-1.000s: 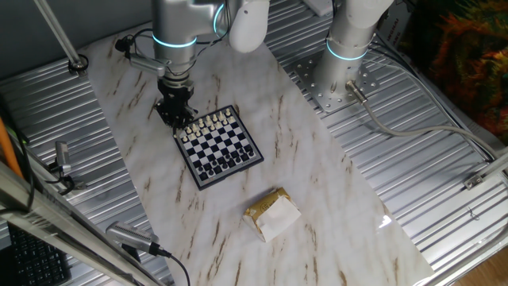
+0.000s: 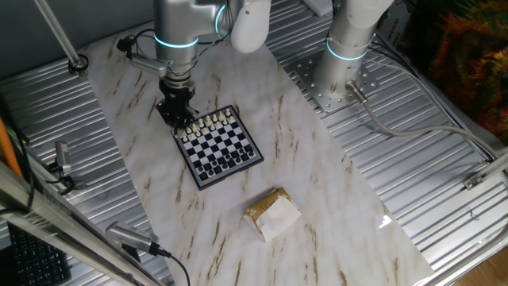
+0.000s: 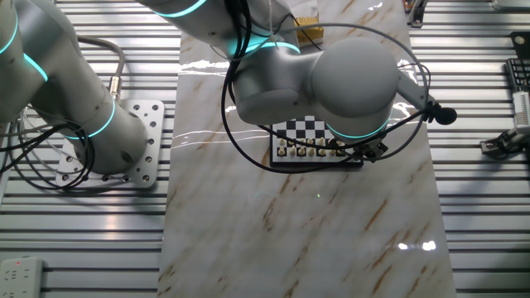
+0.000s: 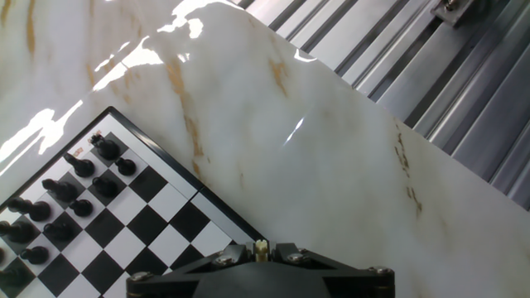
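A black-and-white chessboard point(image 2: 208, 145) lies on the marble table, with pale pieces along its far side and dark pieces point(image 4: 60, 189) along its near side. At the board's far left corner in exterior view 1 is my gripper point(image 2: 179, 129), pointing down. The wrist view shows the gripper shut on a small pale gold chess piece point(image 4: 262, 252), only its top visible between the fingertips. Whether that piece touches the board is hidden. In exterior view 2 the arm covers part of the board point(image 3: 300, 129) and most of the gripper.
A gold and white packet point(image 2: 272, 214) sits on the table in front of the board. Beside the board, the marble tabletop point(image 2: 317, 175) is largely clear. A camera point(image 2: 132, 237) stands off the table's left edge.
The arm and gripper have shifted very slightly to the right in exterior view 1 over the last second. The board and packet have stayed put.
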